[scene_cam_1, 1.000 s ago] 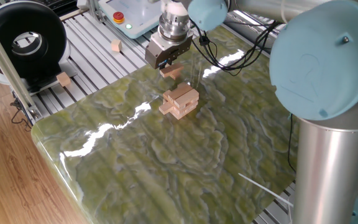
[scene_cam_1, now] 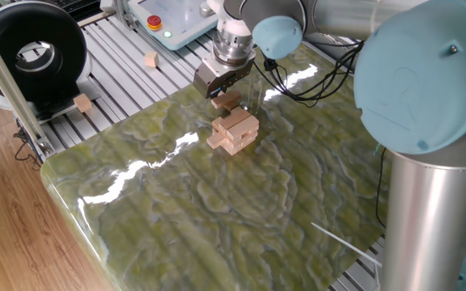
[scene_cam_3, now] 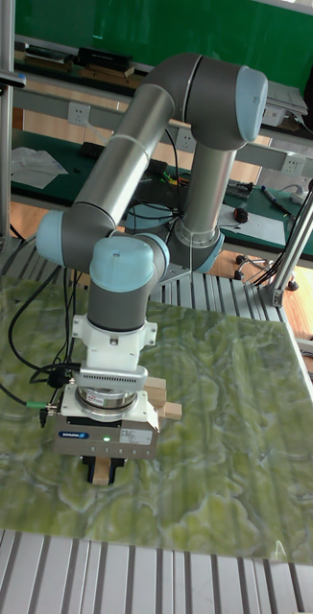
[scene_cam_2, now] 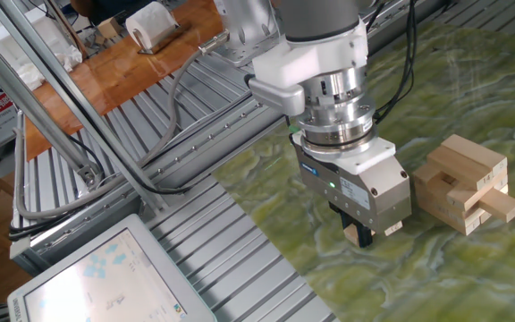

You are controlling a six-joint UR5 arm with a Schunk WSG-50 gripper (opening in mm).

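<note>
A long wooden block (scene_cam_1: 226, 99) sits between the black fingers of my gripper (scene_cam_3: 104, 470), which is shut on it. In exterior view 2 one end of that block (scene_cam_2: 352, 235) shows beneath the gripper body. Beside it stands a small stack of wooden blocks (scene_cam_1: 235, 132), laid crosswise in layers, with one block (scene_cam_2: 502, 206) jutting out of its side. The gripper is apart from the stack, on the teach pendant's side. Whether the held block touches the tabletop, I cannot tell. In exterior view 3 the arm hides much of the stack (scene_cam_3: 158, 393).
The green marbled tabletop (scene_cam_1: 176, 218) is clear around the stack. Two loose wooden blocks (scene_cam_1: 151, 59) lie on the slatted metal frame. A teach pendant (scene_cam_2: 110, 282) rests at the edge, and black cables (scene_cam_1: 314, 89) hang from the arm.
My gripper has come down and slightly right in exterior view 1, carrying the block with it. The stack has stayed put.
</note>
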